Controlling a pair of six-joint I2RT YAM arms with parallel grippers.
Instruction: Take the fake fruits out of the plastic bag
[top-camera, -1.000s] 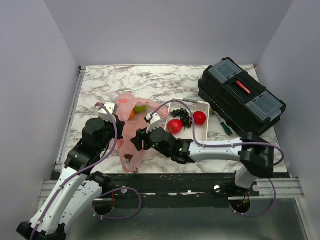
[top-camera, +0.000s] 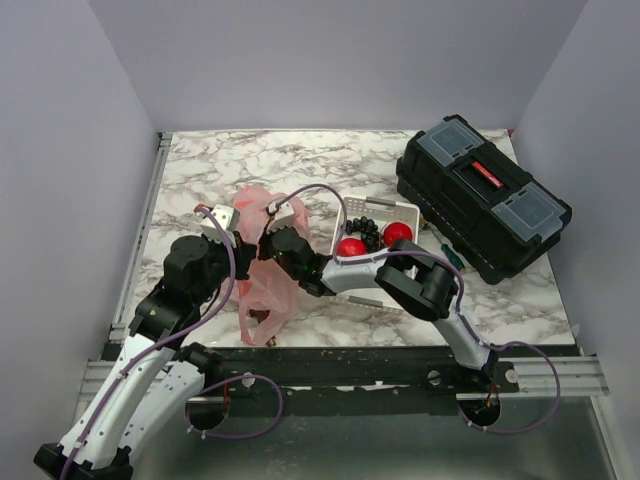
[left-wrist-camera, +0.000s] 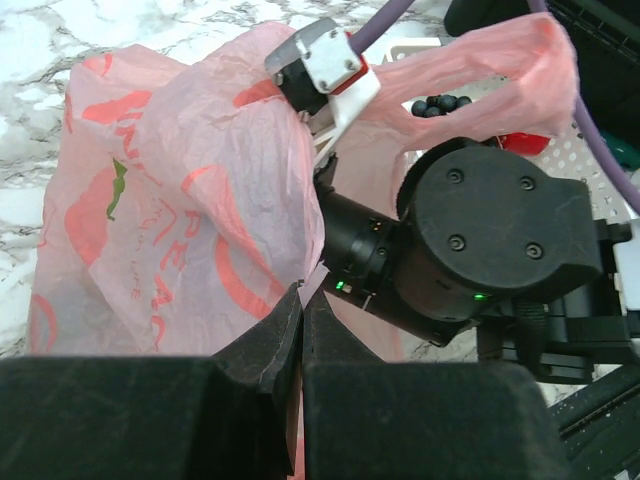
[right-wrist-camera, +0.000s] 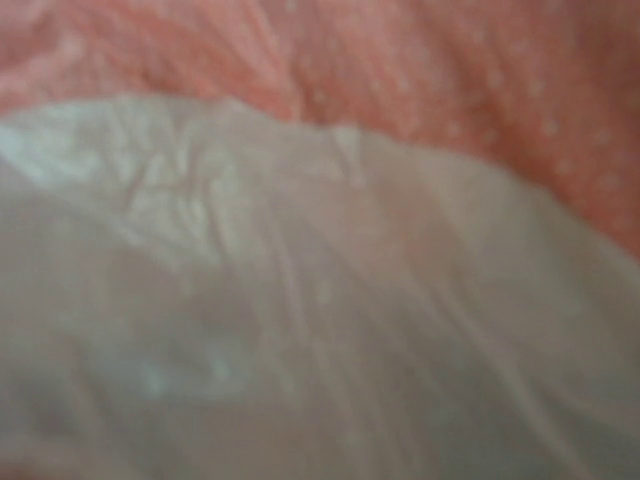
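The pink plastic bag (top-camera: 268, 290) lies on the marble table, printed in red. In the left wrist view, my left gripper is shut on a pinch of the bag's (left-wrist-camera: 225, 150) film at its rim. My right gripper (top-camera: 264, 248) reaches into the bag's mouth; film fills the right wrist view, so its fingers and anything between them are hidden. Through the bag's front handle loop a brownish shape (top-camera: 260, 316) shows. A white basket (top-camera: 412, 218) holds dark grapes (top-camera: 363, 234) and two red fruits (top-camera: 397, 233).
A black toolbox (top-camera: 482, 195) stands at the right, with a small green item (top-camera: 452, 256) beside it. Marble at the back (top-camera: 300, 155) is clear. The right forearm crosses the basket's front part.
My right arm has moved left and away from the front edge, its gripper passing into the bag. The orange and green fruits seen a second ago are now hidden. The left arm stays put.
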